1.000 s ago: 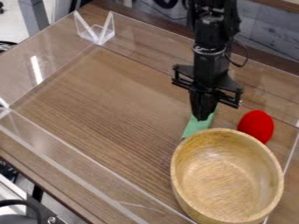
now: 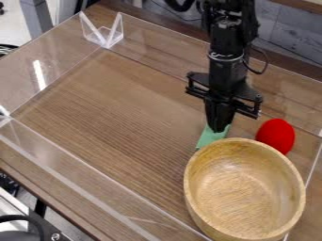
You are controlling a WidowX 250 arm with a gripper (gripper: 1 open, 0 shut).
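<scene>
The black gripper [image 2: 219, 122] hangs at the centre right, its tips low over a small mint-green object [image 2: 212, 137] on the wooden table. It looks shut; whether anything is between the fingertips is too small to tell. The green object is partly hidden by the gripper and lies just behind the large tan bowl [image 2: 244, 193]. A red object [image 2: 277, 136] sits to the right of the gripper, behind the bowl's right side.
The wooden table [image 2: 101, 113] is clear across the left and middle. A clear plastic item [image 2: 104, 30] stands at the back left. A wall runs behind the arm at the top right.
</scene>
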